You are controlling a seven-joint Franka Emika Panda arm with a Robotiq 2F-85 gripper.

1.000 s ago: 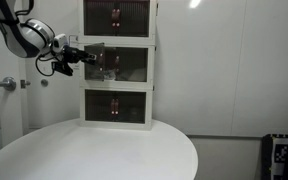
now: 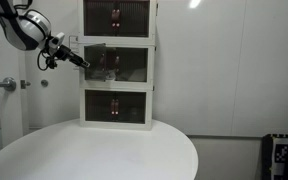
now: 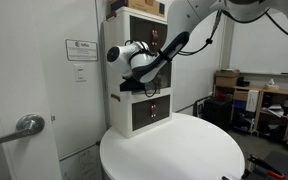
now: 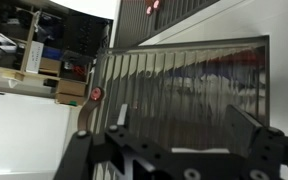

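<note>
A white cabinet (image 2: 117, 88) of three stacked units with dark ribbed-glass doors stands on the table. In the middle unit, the left door (image 2: 97, 72) is swung outward. My gripper (image 2: 85, 65) is beside that door, at its height. Up close in the wrist view, the ribbed door panel (image 4: 189, 88) fills the middle, with a reddish handle (image 4: 96, 94) on its left edge. Two dark fingers stand wide apart at the bottom, one finger (image 4: 122, 117) left of the other. Nothing shows held between them; whether they touch the panel I cannot tell.
The round white table (image 2: 94, 152) is otherwise bare. A door with a metal lever (image 2: 6, 84) is at the left, close to the arm. Shelves and a desk (image 3: 274, 118) are at the far right in exterior view 2.
My gripper has moved slightly down and to the left beside the swung-out door. The door's position looks about the same.
</note>
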